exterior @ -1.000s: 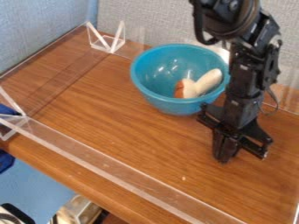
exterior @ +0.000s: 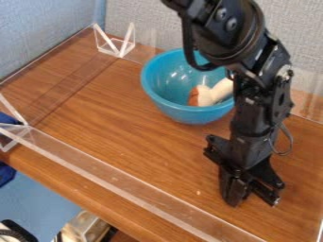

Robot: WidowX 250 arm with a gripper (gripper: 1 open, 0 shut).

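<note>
My black gripper (exterior: 247,189) points down at the wooden table on the right, its fingertips low at the tabletop; whether anything is between them is hidden. Behind the arm, a turquoise bowl (exterior: 175,100) holds a pale, elongated object (exterior: 217,92) with an orange-red end, partly covered by the arm.
The wooden table (exterior: 111,125) is clear at centre and left. Clear plastic edging runs along its borders, with clear brackets (exterior: 113,38) at the back left and at the left front. A dark blue item (exterior: 8,123) lies at the left edge, beside a lower blue surface.
The arm has shifted slightly toward the front, and the gripper sits lower in view, farther from the bowl. The bowl and its contents look unmoved.
</note>
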